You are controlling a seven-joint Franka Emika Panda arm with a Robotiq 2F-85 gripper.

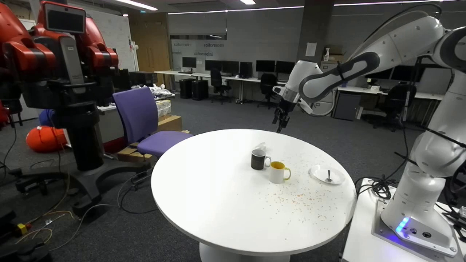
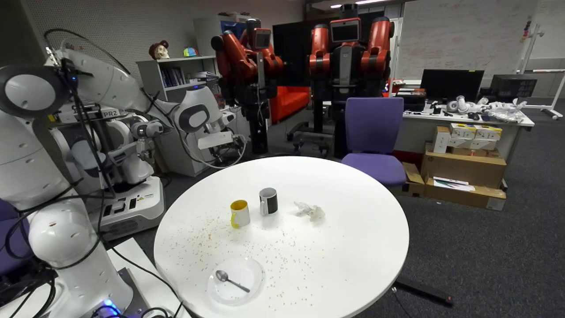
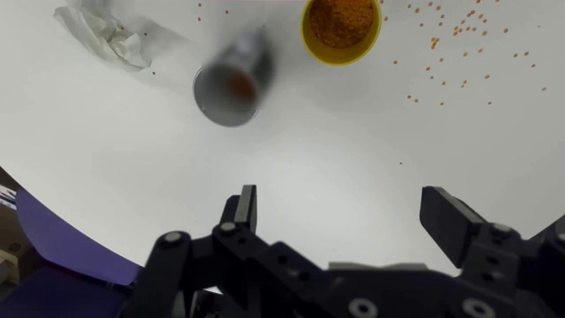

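Observation:
A black and white mug stands upright near the table's middle, close to a white mug with a yellow inside and handle. Orange grains fill part of the yellow mug in the wrist view; the other mug is blurred there, with some orange showing inside. A spoon lies on a white plate near the table's edge. Held up over the far side of the table, clear of both mugs, my gripper is open. In the wrist view its fingers stand wide apart with nothing between.
Crumpled clear plastic or tissue lies beside the dark mug. Small grains are scattered over the table between the mugs and plate. A purple chair stands at the table's edge. Much of the tabletop away from the mugs is bare.

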